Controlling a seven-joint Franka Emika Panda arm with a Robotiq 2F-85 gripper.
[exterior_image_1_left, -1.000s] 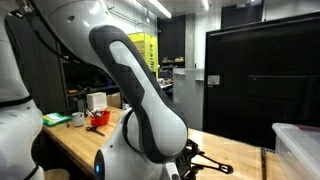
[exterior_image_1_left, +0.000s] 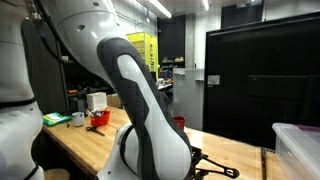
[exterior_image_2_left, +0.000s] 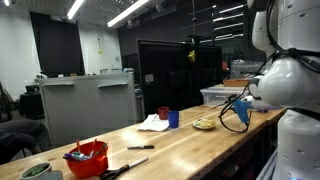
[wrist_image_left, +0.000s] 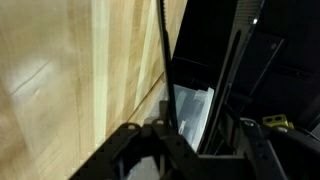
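Note:
In the wrist view my gripper has its two long dark fingers (wrist_image_left: 166, 60) apart, and nothing is visibly held between them. Pale wooden tabletop (wrist_image_left: 70, 80) fills the left of that view, with deep shadow on the right. In exterior view 1 the white arm (exterior_image_1_left: 150, 125) bends low at the near edge of the table and hides much of it. A yellowish plate (exterior_image_2_left: 205, 124) lies on the table, left of the arm in exterior view 2. Near it stand a blue cup (exterior_image_2_left: 173, 119) and a red cup (exterior_image_2_left: 163, 113).
A red basket (exterior_image_2_left: 87, 160) holds several items at the near left, with dark-handled tools (exterior_image_2_left: 125, 168) beside it. A white cloth (exterior_image_2_left: 153, 123) lies farther back. A translucent bin (exterior_image_1_left: 300, 145) stands at the right. The table's middle is mostly clear.
The lower part of my arm has turned and shifted slightly downward in exterior view 1. The table items visible there look unmoved.

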